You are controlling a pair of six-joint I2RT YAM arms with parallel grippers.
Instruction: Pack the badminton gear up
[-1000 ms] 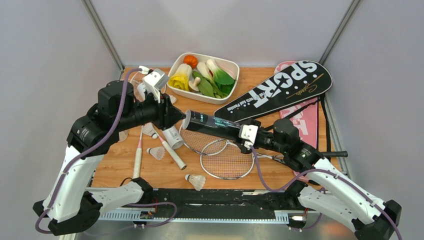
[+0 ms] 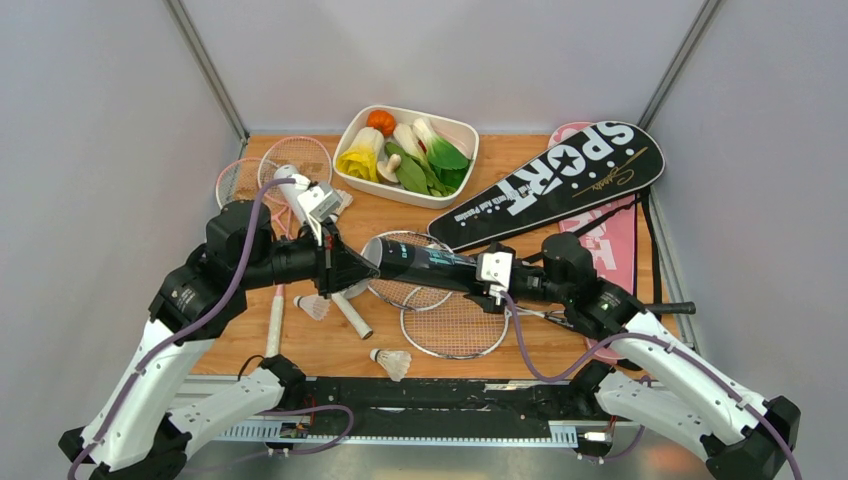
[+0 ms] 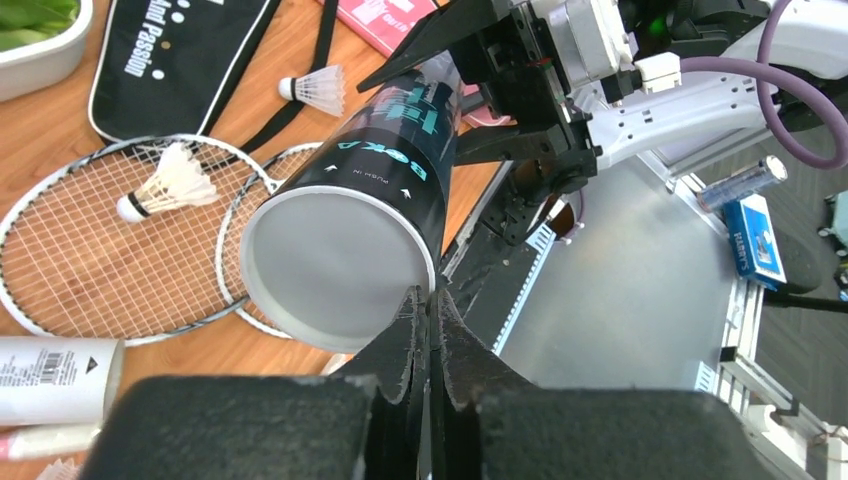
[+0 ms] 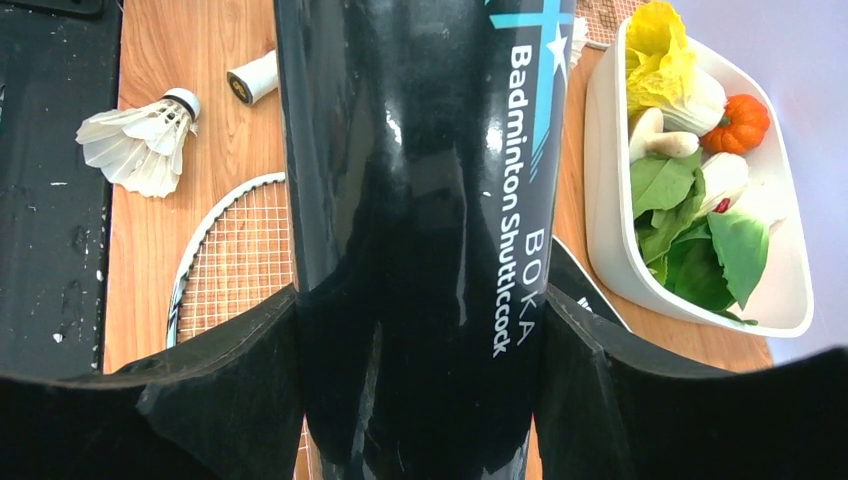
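Observation:
A black shuttlecock tube (image 2: 425, 262) lies horizontally in the air, my right gripper (image 2: 480, 274) shut on it; in the right wrist view its dark body (image 4: 420, 180) fills the middle. My left gripper is shut at the tube's pale-capped end, its fingertips at the rim; nothing else shows between them. Below are white-framed rackets (image 2: 455, 330), shuttlecocks (image 2: 392, 362), a white tube (image 3: 55, 380), a black racket bag (image 2: 560, 185) and a pink bag (image 2: 610, 250).
A white bin of vegetables (image 2: 440, 195) stands at the back. Pink rackets (image 2: 295, 150) lie at the back left, partly behind my left arm. Some bare wood shows at the front left.
My left gripper has moved down and right to the tube's capped end. The tube's left end is slightly lower than a second ago.

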